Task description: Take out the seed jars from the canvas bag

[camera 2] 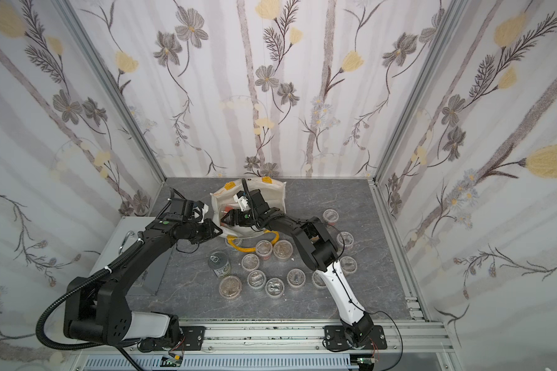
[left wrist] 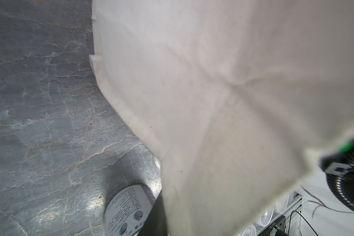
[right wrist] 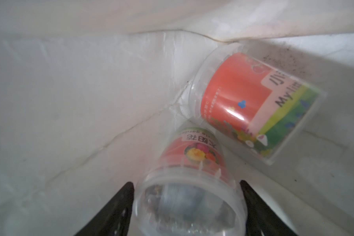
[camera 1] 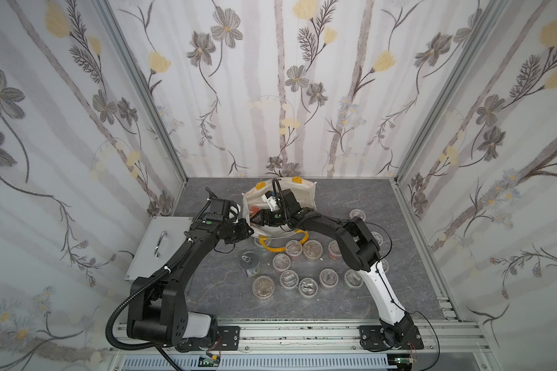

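The white canvas bag (camera 1: 300, 204) with yellow handles lies open at the back centre. My right gripper is inside it, its fingers either side of a clear jar (right wrist: 190, 157) with a red flower label; whether they grip it I cannot tell. A second red-and-green labelled jar (right wrist: 251, 102) lies on its side beside it in the bag's corner. My left gripper (camera 1: 244, 230) is at the bag's left end; in the left wrist view the bag's fabric (left wrist: 232, 78) hides most of it.
Several lidded jars (camera 1: 308, 287) stand on the grey table in front and to the right of the bag. A tin can (camera 1: 250, 263) stands below my left gripper, and a white board with a handle (camera 1: 151, 259) is at left. The back corners are fairly clear.
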